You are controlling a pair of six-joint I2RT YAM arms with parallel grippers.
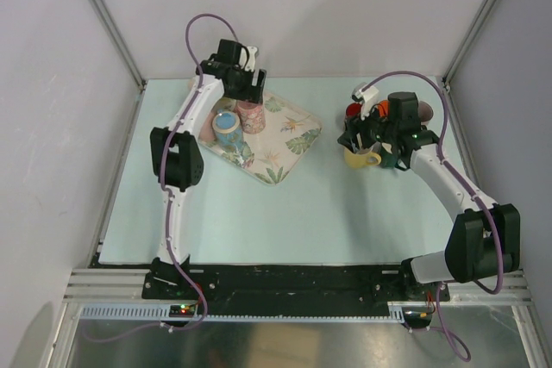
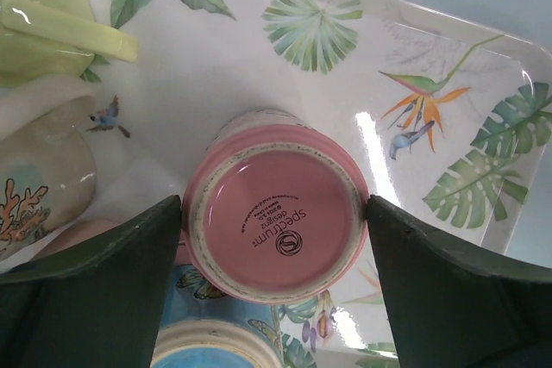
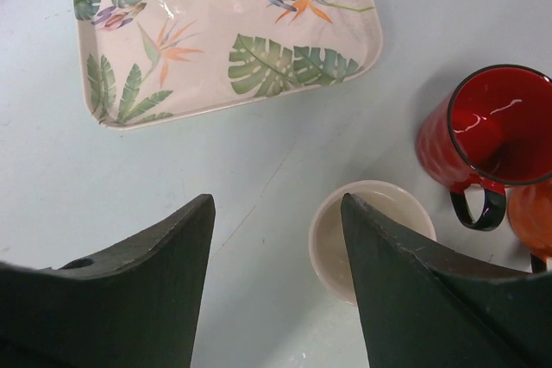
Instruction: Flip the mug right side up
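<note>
A pink mug (image 2: pixel 274 218) stands bottom-up on the floral tray (image 1: pixel 290 144), its printed base facing up. My left gripper is open around it, one finger at either side. My right gripper is on the right side of the table, open above a cream cup (image 3: pixel 384 239).
A blue mug (image 1: pixel 228 134), a cream coral-print mug (image 2: pixel 43 178) and a green mug (image 2: pixel 43 23) share the tray. At the right are a red mug (image 3: pixel 479 135), an orange mug (image 3: pixel 533 213) and a yellow mug (image 1: pixel 358 158). The front middle of the table is clear.
</note>
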